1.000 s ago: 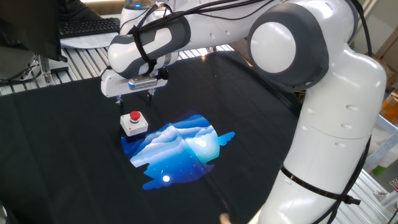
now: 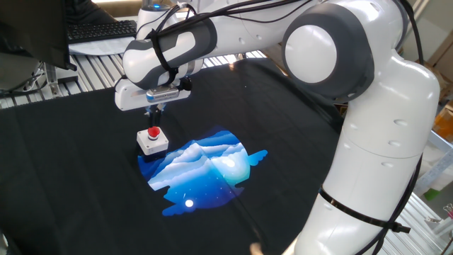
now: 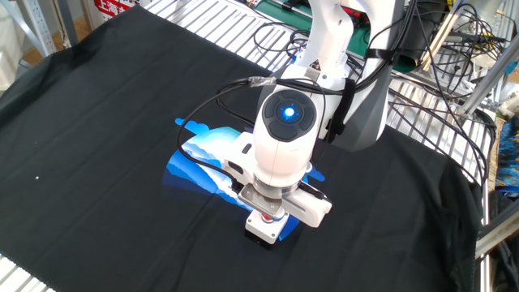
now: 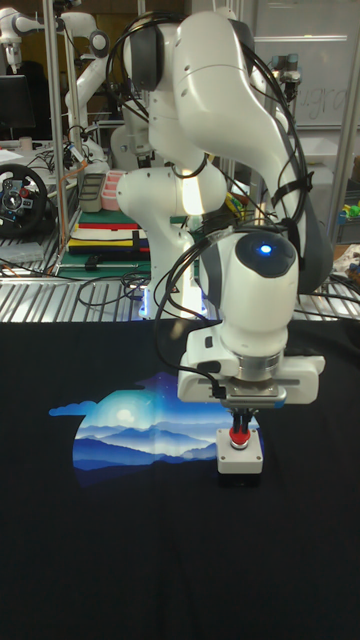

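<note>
A white box with a red push button [image 2: 153,132] on top sits on the black cloth, beside the edge of a blue mountain-and-moon picture [image 2: 205,170]. Right over the button my gripper [image 2: 154,123] points down, its two dark fingers drawn together and nothing showing between them. Exterior view 3 has the fingertips overlapping the red button [image 4: 241,438]; whether they touch it I cannot tell. Seen from exterior view 2, the white box [image 3: 267,227] is partly under the gripper's body, which hides the fingers.
Black cloth [image 3: 97,162] covers the table and is mostly bare around the box and the picture. Metal slats [image 2: 88,74] and a keyboard [image 2: 102,30] lie beyond its far edge. Loose cables [image 4: 170,288] hang along the arm.
The fingers were spread apart a second ago and have come together over the button. The arm, box and picture look unmoved.
</note>
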